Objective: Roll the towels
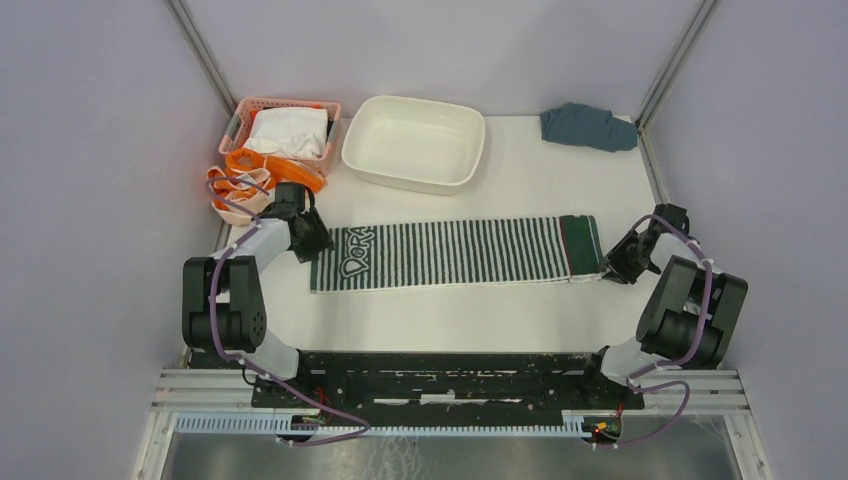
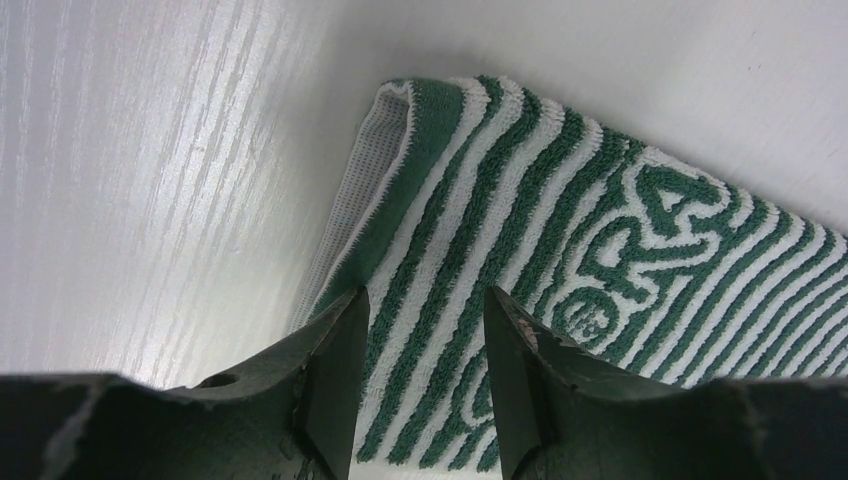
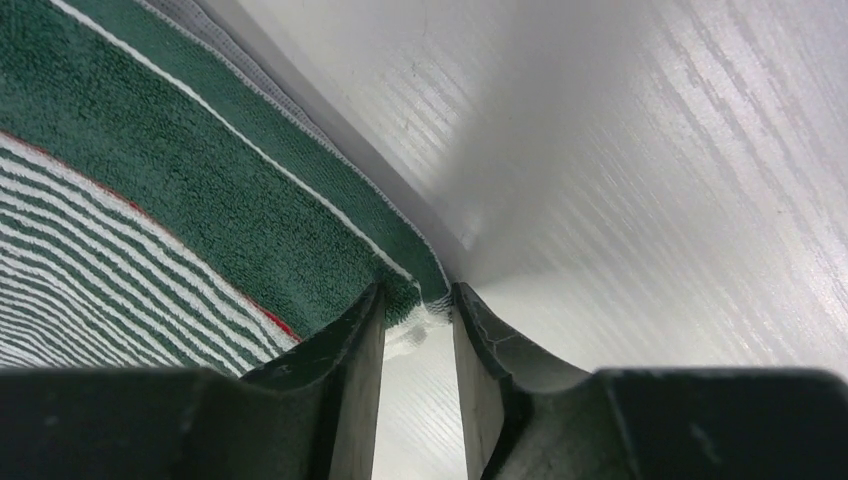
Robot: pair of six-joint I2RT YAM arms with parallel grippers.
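A long green-and-white striped towel lies flat across the table, folded lengthwise, with a solid green band at its right end. Over its left end stands my left gripper, fingers apart. In the left wrist view the towel's end edge is slightly lifted, showing the layer beneath. At the near right corner is my right gripper; its fingers are part open with a narrow gap, and the towel's corner shows in that gap. Whether the fingertips press the cloth cannot be told.
A white empty basin stands at the back middle. Left of it are a pink basket with white cloth and an orange bag. A folded blue cloth lies back right. Bare table stretches in front of the towel.
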